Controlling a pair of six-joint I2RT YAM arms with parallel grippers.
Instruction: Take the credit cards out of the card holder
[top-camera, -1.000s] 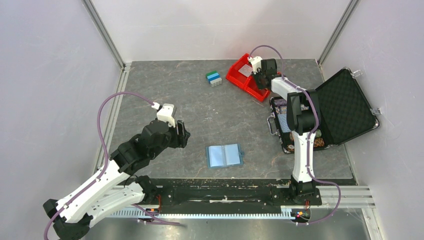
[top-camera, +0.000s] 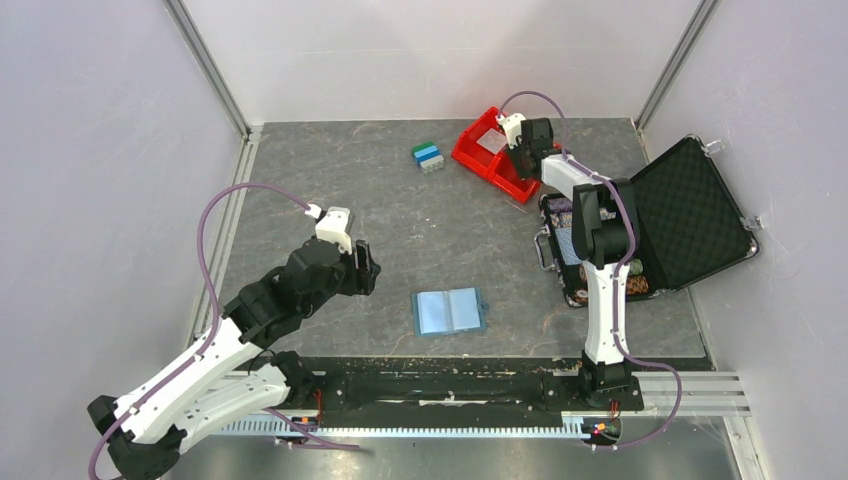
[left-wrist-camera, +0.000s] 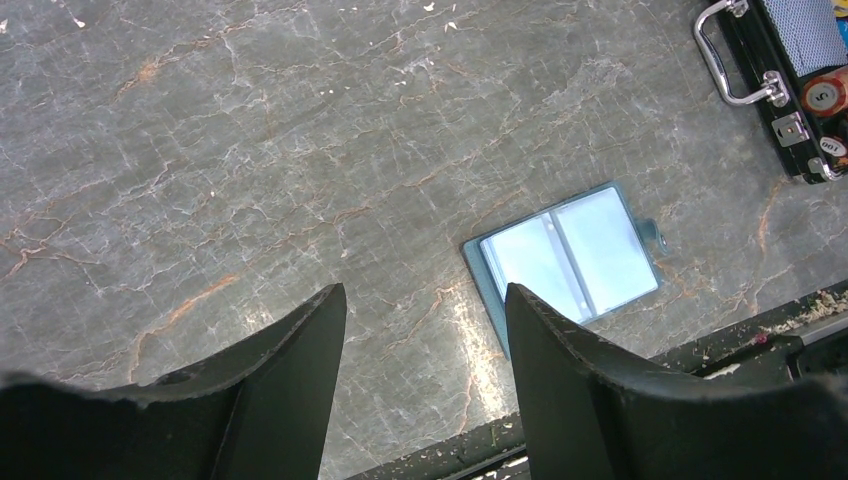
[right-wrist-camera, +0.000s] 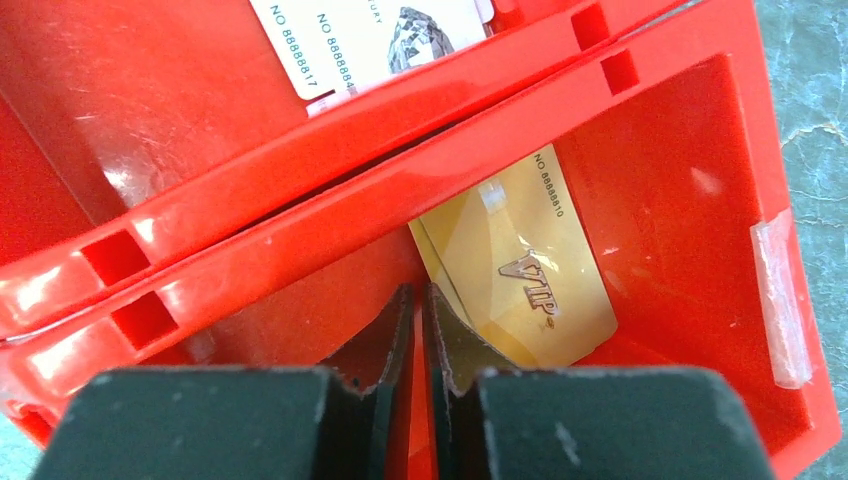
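The card holder (top-camera: 449, 312), blue-edged with two pale translucent panels, lies spread flat near the table's front; no card shows in it. In the left wrist view the same holder (left-wrist-camera: 570, 258) lies beyond the right finger. My left gripper is open, empty, off to the holder's left. Inside the red tray (right-wrist-camera: 690, 165), a gold VIP card (right-wrist-camera: 540, 275) lies in one compartment, apparently over another gold edge. My right gripper is shut to a narrow gap above that card's left side, nothing visible between its fingers. White cards (right-wrist-camera: 355, 45) lie in the other compartment.
Beside the red tray sits a small stack of coloured blocks (top-camera: 427, 157). An open black case (top-camera: 690, 215) with assorted items stands on the right, under the right arm. The table's middle is clear.
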